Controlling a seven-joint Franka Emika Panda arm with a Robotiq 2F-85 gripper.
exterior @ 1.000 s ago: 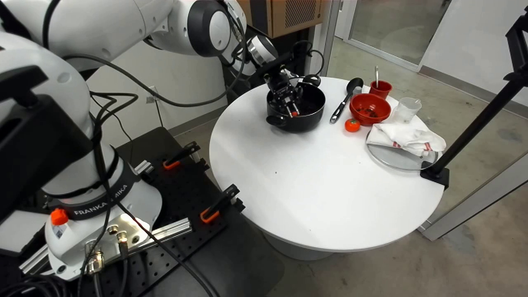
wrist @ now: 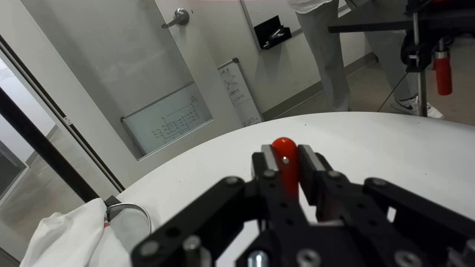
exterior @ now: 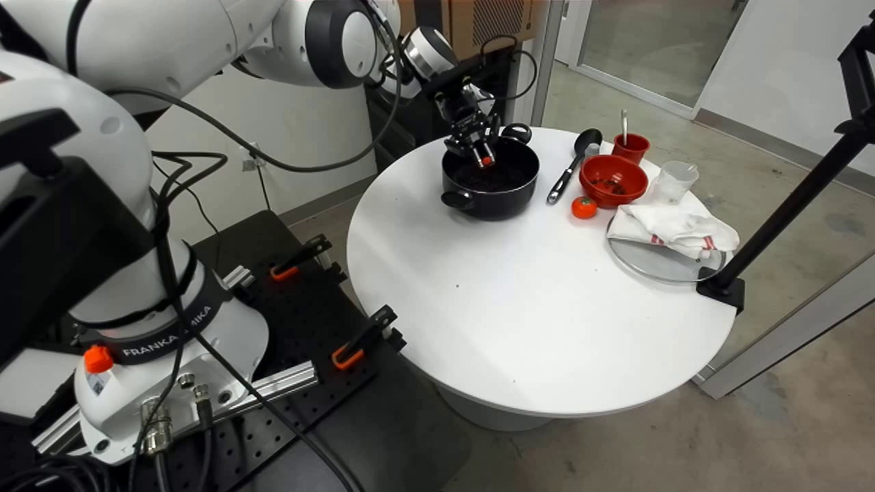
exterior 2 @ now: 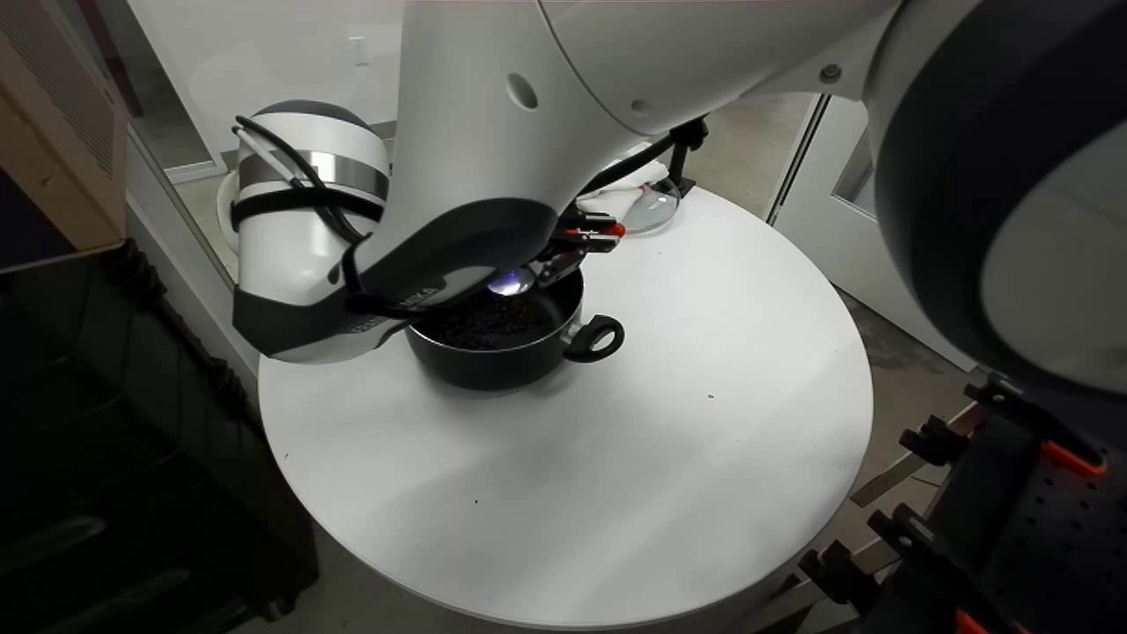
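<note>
My gripper is shut on a red handle point(wrist: 287, 167), whose rounded end shows between the fingertips in the wrist view. What the handle belongs to is hidden behind the fingers. The black two-handled pot point(exterior: 492, 201) stands at the table's back left in exterior view 1, with the gripper above its opening. Exterior view 2 shows dark loose contents point(exterior 2: 491, 320) inside the pot, and a shiny rounded patch point(exterior 2: 511, 282) over it that I cannot identify.
To the pot's right are a black ladle point(exterior: 566, 176), a red bowl point(exterior: 627, 182), a red cup point(exterior: 631, 149), a tomato point(exterior: 584, 208) and a clear cup point(exterior: 677, 182). A white cloth point(exterior: 668, 225) lies on a glass lid point(exterior: 656, 266). The table's front is clear.
In exterior view 1 my gripper has risen over the pot, and the red handle's end sits higher than before. The pot and the table items have stayed put.
</note>
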